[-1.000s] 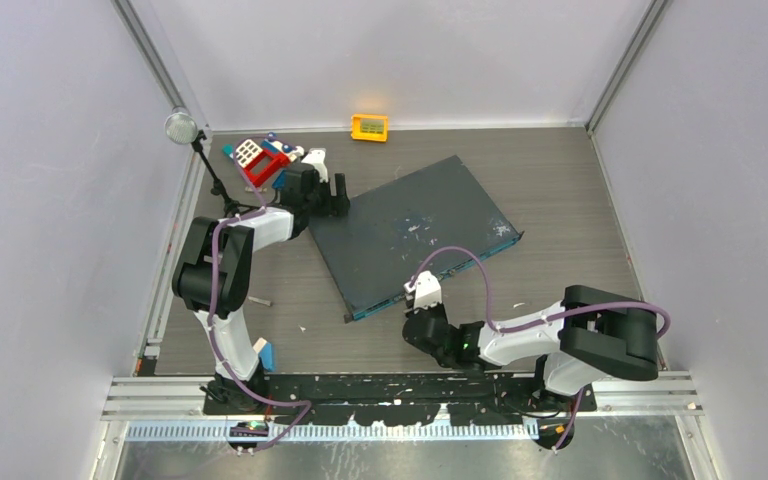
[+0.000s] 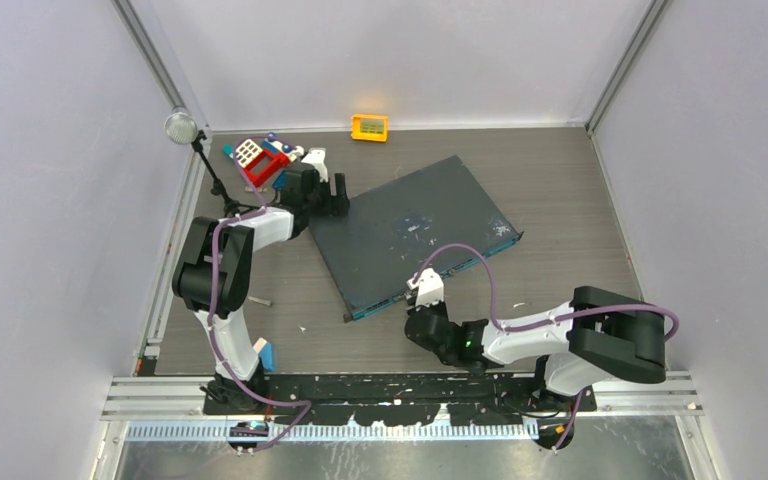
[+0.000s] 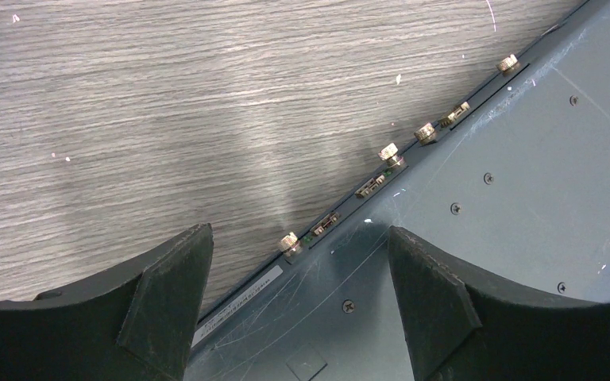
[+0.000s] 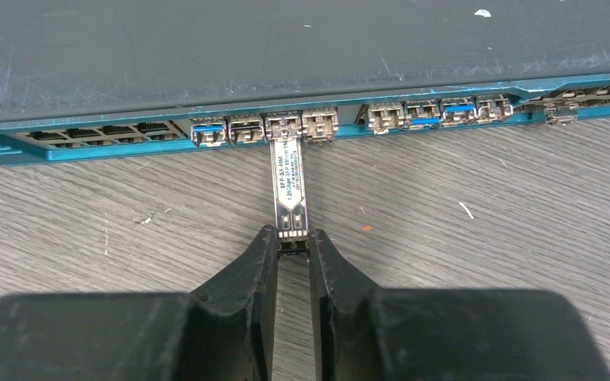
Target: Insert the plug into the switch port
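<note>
The switch [image 2: 410, 220] lies flat and angled on the table, its teal port front [image 4: 151, 144] facing my right arm. My right gripper is shut on a silver SFP plug [image 4: 290, 182], whose far end meets a port in a row of metal modules; how far in it sits I cannot tell. At the switch's back left, my left gripper stands open above the rear edge, with nothing visible between its fingers, where thumbscrews [image 3: 389, 152] show.
Colourful toys [image 2: 260, 158] and a stand [image 2: 217, 186] are at the back left. A yellow box [image 2: 369, 127] sits at the back wall. The table right of the switch is clear.
My right arm has shifted very slightly near the switch's front edge. The left arm and the switch look unmoved.
</note>
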